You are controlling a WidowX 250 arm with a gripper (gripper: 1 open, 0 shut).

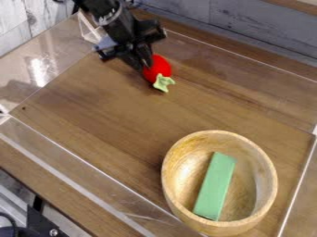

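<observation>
My gripper (pixel 144 57) is low over the table (pixel 106 130) at the back centre, its tips at a red object with a pale green leafy top (pixel 158 72), like a strawberry or radish toy. The tips are small and dark, and whether anything is between them is hard to see. A wooden bowl (pixel 183 159) at the front right holds a green block (pixel 214 185).
Clear edging runs along the table's left and front. A grey panelled wall (pixel 247 23) stands behind. The middle of the table between the red object and the bowl is clear.
</observation>
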